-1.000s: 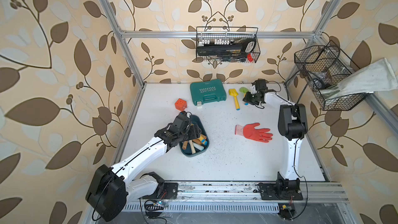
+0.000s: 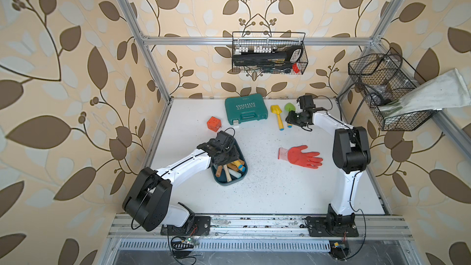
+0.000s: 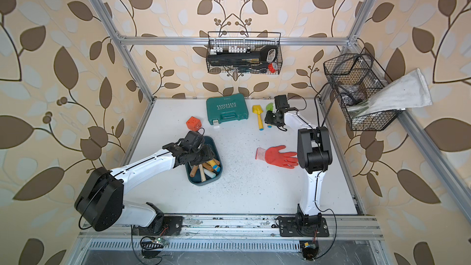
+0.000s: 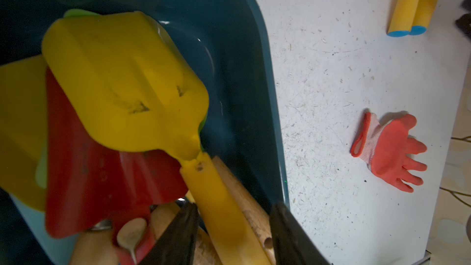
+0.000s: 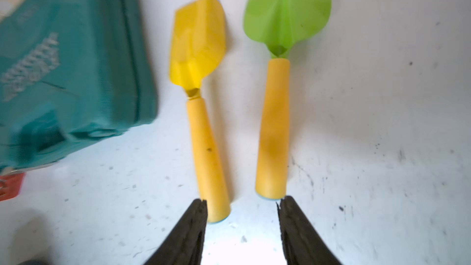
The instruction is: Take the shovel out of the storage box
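A dark teal storage box (image 2: 228, 181) holds several garden tools, among them a yellow shovel (image 4: 122, 78) with a yellow handle, a red tool (image 4: 88, 176) and wooden handles. My left gripper hangs inside or just over the box, its fingers apart on either side of the yellow handle, not visibly closed on it. On the table at the back right lie a yellow shovel (image 5: 196, 44) and a green trowel (image 5: 287, 9). My right gripper is above their handle ends, fingers apart with nothing held.
A red glove (image 2: 298, 157) lies right of the box. A teal case (image 2: 245, 105) and an orange cube (image 2: 214, 123) sit at the back. Wire baskets (image 2: 269, 56) hang on the frame above. The table's front middle is clear.
My left arm has moved forward and right over the box. The right arm has shifted slightly, its elbow swinging to the right; the green trowel on the table has shifted and turned slightly, while the yellow shovel looks unchanged.
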